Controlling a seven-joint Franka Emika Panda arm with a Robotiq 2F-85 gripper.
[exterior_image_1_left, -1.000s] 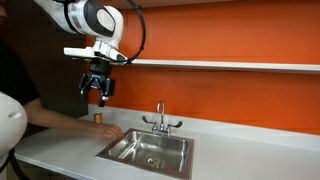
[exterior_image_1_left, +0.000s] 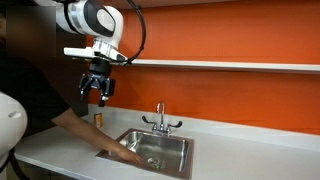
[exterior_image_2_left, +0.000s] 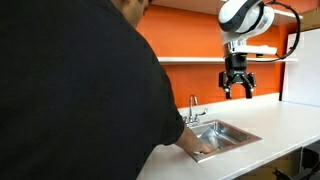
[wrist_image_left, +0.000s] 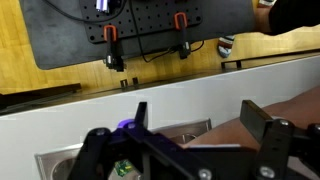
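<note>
My gripper (exterior_image_1_left: 95, 97) hangs high above the left part of the counter, its fingers apart and nothing between them. From the other side, the gripper (exterior_image_2_left: 238, 94) is also clear of the counter. In the wrist view its two dark fingers (wrist_image_left: 142, 118) stand wide apart. Below is a steel sink (exterior_image_1_left: 176, 158) with a faucet (exterior_image_1_left: 160, 112). A person's bare arm (exterior_image_1_left: 95, 138) reaches across the counter into the sink. Something green (wrist_image_left: 122, 168) shows in the sink in the wrist view, and a purple thing (wrist_image_left: 125, 123) near its edge; what they are cannot be told.
A small orange-brown bottle (exterior_image_1_left: 99, 118) stands at the back left of the counter, behind the arm. A white shelf (exterior_image_1_left: 220, 66) runs along the orange wall. The counter (exterior_image_1_left: 240, 155) right of the sink is bare. The person (exterior_image_2_left: 80, 100) stands close by.
The person's arm has come forward from beside the bottle, over the counter, and its hand now lies in the sink. My gripper has not visibly moved.
</note>
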